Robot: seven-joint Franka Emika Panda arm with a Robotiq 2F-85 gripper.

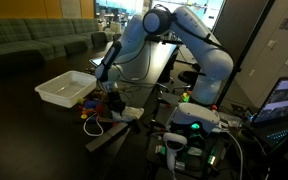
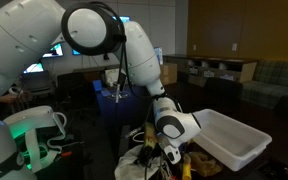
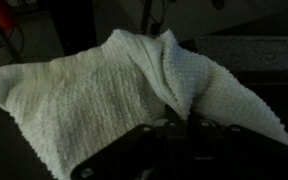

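In the wrist view a white, textured cloth fills much of the picture, pinched into folds at the gripper. My gripper is shut on that cloth; the fingertips are dark and hard to make out. From exterior view 1, the gripper sits low over the table beside a pile of items, with part of the white cloth spread to its right. Exterior view 2 shows the cloth below the gripper, partly hidden by the arm.
An empty-looking white bin stands left of the gripper. Colourful items and a white cable loop lie close by. A long dark bar lies in front. The dark table is clear at the left.
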